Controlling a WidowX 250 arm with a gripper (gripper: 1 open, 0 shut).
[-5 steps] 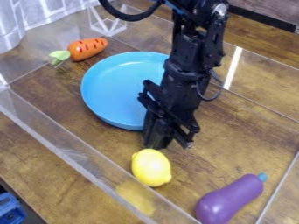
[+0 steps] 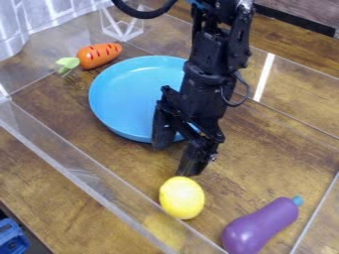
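My black gripper (image 2: 188, 141) hangs over the wooden surface at the right edge of the blue plate (image 2: 117, 91), open, with its fingers pointing down. Just below it, apart from the fingertips, a yellow lemon-like object (image 2: 181, 197) lies on the wood. A purple eggplant (image 2: 263, 226) lies at the lower right. An orange carrot (image 2: 101, 56) with a green top lies at the upper left, beside the plate. My arm hides part of the plate's right side.
Clear plastic walls run along the left and lower left. A blue object (image 2: 8, 238) sits at the lower left corner. A white wire object (image 2: 113, 25) stands at the top. The wood on the right is clear apart from the purple eggplant.
The gripper has opened near the yellow object. The yellow object has shifted a little to the right since about a second ago.
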